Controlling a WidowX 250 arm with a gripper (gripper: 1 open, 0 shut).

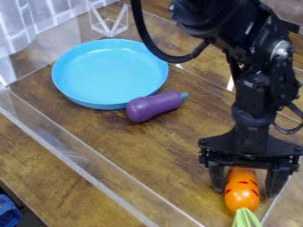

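Note:
My black gripper (245, 176) is low at the right, open, with its fingers around the upper part of an orange toy carrot (242, 195) that lies on the wooden floor, green leaves toward the bottom edge. A purple toy eggplant (151, 106) lies left of the arm. A light blue plate (109, 71) sits at the upper left.
Clear plastic walls border the wooden work area on the left and right. The wood between eggplant and carrot is clear. A small blue object (7, 213) shows outside at the bottom left.

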